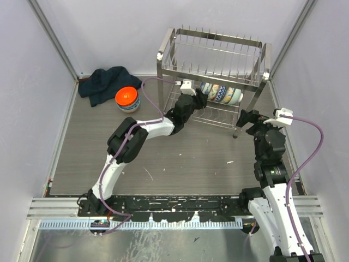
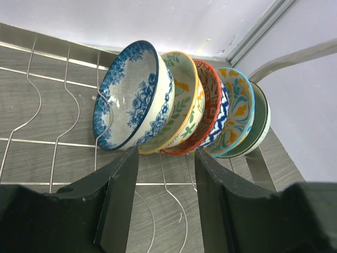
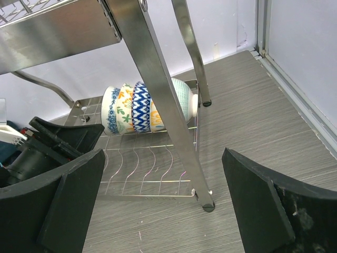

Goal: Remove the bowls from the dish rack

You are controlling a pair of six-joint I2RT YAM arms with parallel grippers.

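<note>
Several patterned bowls lean in a row on the lower tier of the metal dish rack [image 1: 218,75]. In the left wrist view a blue-flowered bowl [image 2: 129,97] is the leftmost, followed by a green-leaf bowl [image 2: 179,84], a red bowl [image 2: 209,105], a blue-rimmed yellow one [image 2: 237,108] and a green one [image 2: 259,121]. My left gripper is part open at the rack, its fingertips just in front of the bowls with nothing between them. Right of the rack, my right gripper stands open and empty.
An orange bowl [image 1: 126,96] sits on a stack of bowls on the floor at the left, beside a dark cloth [image 1: 104,84]. The rack's upper tier and posts overhang the bowls. Free floor lies in front of the rack.
</note>
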